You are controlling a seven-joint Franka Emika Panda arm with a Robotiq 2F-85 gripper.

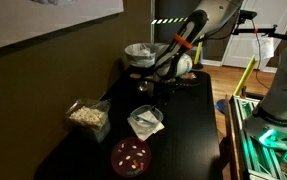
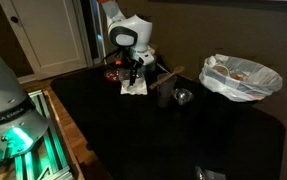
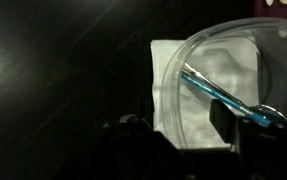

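Note:
A clear plastic container (image 3: 173,92) rests on a white napkin (image 3: 161,58), with a blue-handled utensil (image 3: 215,92) inside it. In exterior view 1 the same container (image 1: 143,122) stands near the middle of the dark table. My gripper is open above the container's near side; in the wrist view the container's curved wall passes between the fingertips. Whether they touch it cannot be told. Exterior view 2 shows the gripper (image 2: 135,76) over the napkin (image 2: 133,87), the container itself being hard to make out.
A dark red plate (image 1: 131,157) with small pieces sits beside the container. A bag of light-coloured bits (image 1: 89,118) stands near the wall. At the far end is a white-lined basket (image 1: 143,52). A dark cup (image 2: 164,94) and metal bowl (image 2: 183,96) stand close by.

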